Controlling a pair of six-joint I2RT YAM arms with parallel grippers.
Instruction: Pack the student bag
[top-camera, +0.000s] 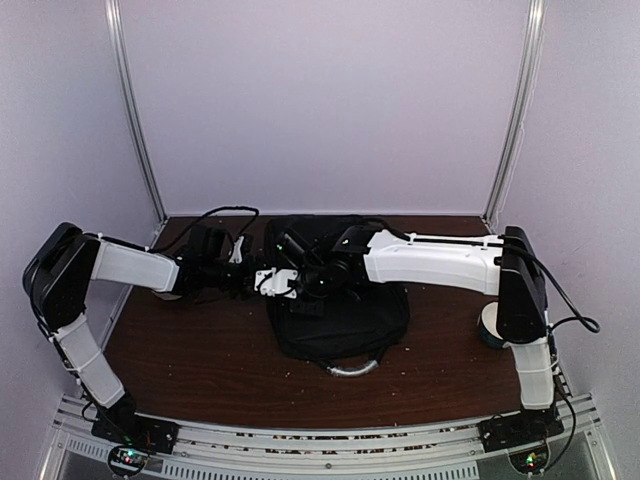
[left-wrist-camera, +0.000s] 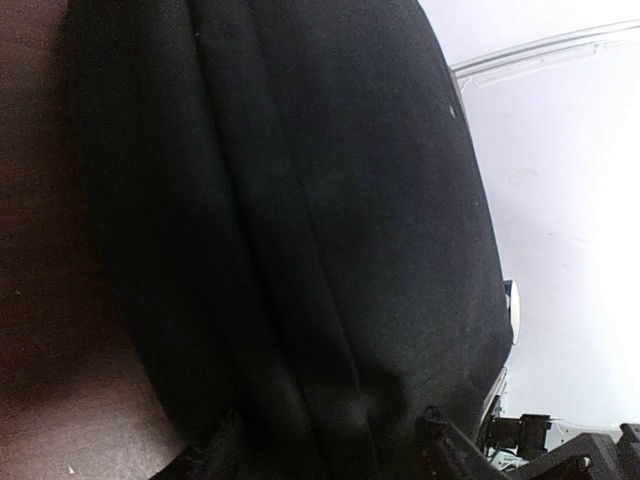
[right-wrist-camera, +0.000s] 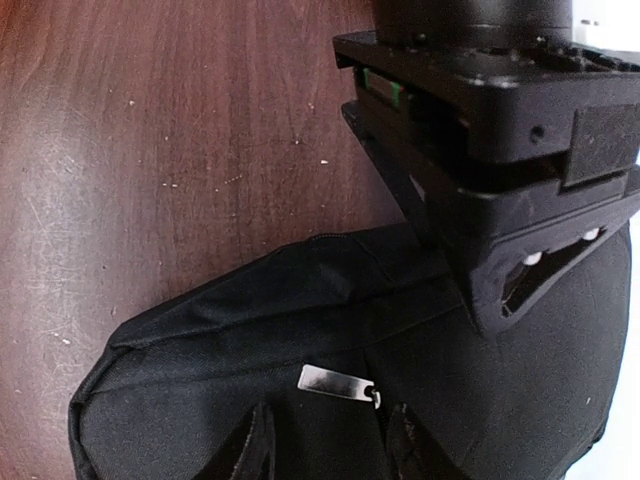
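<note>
The black bag (top-camera: 345, 335) lies flat on the brown table, its handle toward the front. In the right wrist view a silver zipper pull (right-wrist-camera: 338, 383) rests on the bag's black cloth (right-wrist-camera: 200, 390). My right gripper is part open over the bag, with the pull just beyond and between its fingertips, not gripped. At the bag's left side, my left gripper stands part open, the bag's seamed edge (left-wrist-camera: 290, 300) running between its fingers. In the top view the arms hide both sets of fingertips.
A bowl (top-camera: 489, 325) stands on the right, partly behind the right arm. My left arm's gripper body (right-wrist-camera: 500, 170) is very close to my right gripper, across the bag's edge. The front of the table (top-camera: 200, 370) is clear.
</note>
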